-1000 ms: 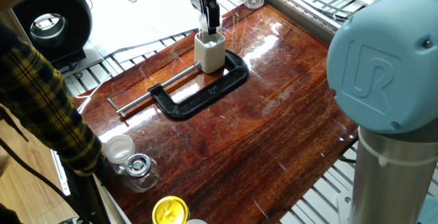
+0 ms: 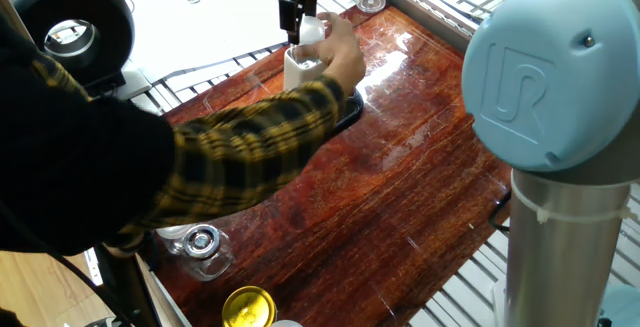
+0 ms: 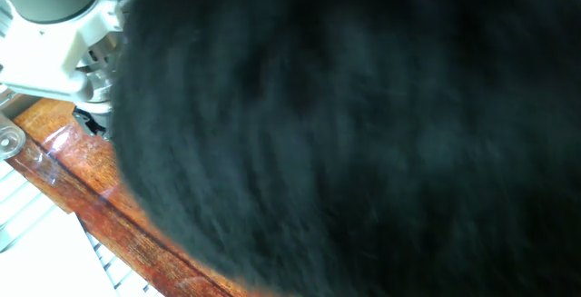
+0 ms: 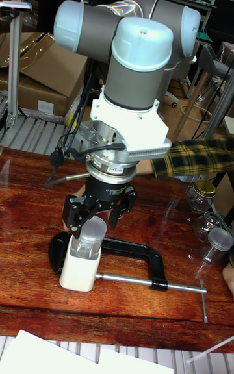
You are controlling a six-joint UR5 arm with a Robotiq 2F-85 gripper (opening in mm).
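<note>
A clear jar with a frosted lid (image 4: 93,228) sits in the white holder (image 4: 78,273), standing upright. In exterior view 3 my gripper (image 4: 95,221) is open above it, its black fingers (image 4: 72,216) spread to either side of the lid, with no clear contact. A person's hand (image 2: 345,57) reaches to the frosted lid (image 2: 312,31) above the holder in exterior view 1, hiding part of both. The black C-clamp (image 4: 153,252) lies on the table, its screw pointing away from the holder. Exterior view 2 is mostly blocked by dark hair.
The person's plaid sleeve (image 2: 250,157) crosses the table. Several jars stand at one side, including a gold-lidded jar (image 4: 203,190) and a frosted-lid jar (image 4: 220,239). White paper (image 2: 205,27) lies beyond the table edge. The table's right part (image 2: 430,157) is clear.
The person's hand has come from the left side across the table to the lid at the holder, covering most of the clamp. My gripper has shifted slightly left in exterior view 1.
</note>
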